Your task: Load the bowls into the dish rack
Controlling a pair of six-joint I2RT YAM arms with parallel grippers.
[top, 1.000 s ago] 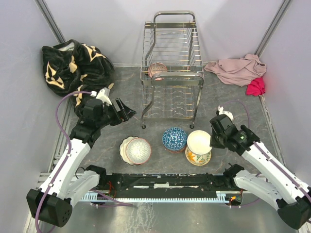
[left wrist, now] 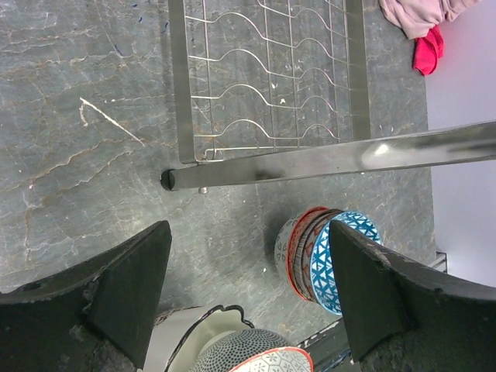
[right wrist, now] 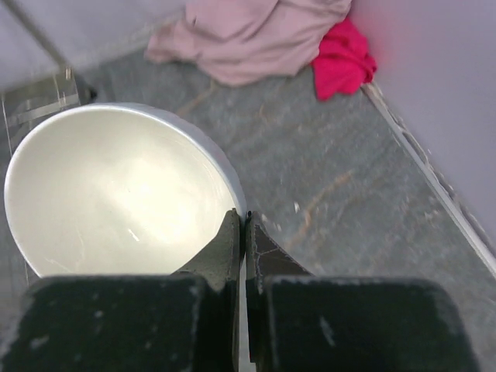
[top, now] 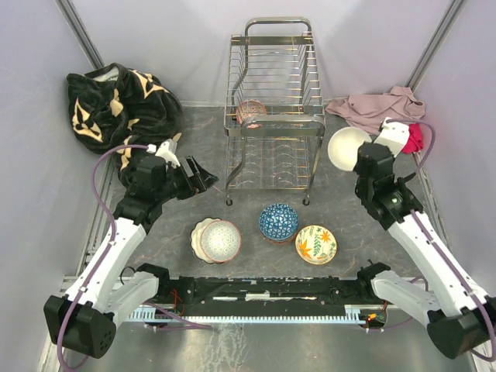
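My right gripper (top: 370, 155) is shut on the rim of a cream bowl (right wrist: 116, 186), held up to the right of the metal dish rack (top: 291, 120). A pink patterned bowl (top: 252, 108) stands in the rack. My left gripper (top: 200, 174) is open, empty, left of the rack. On the floor lie a blue patterned bowl stack (top: 278, 221), a floral bowl (top: 315, 245) and a stack of pale bowls (top: 221, 240).
A dark patterned cloth (top: 120, 112) is heaped at the back left; pink (top: 372, 108) and red (right wrist: 341, 58) cloths lie at the back right. One of the rack's upright legs crosses the left wrist view.
My right gripper has lifted the cream bowl from over the floral bowl, moving it back and right, beside the rack. The left arm has not visibly moved.
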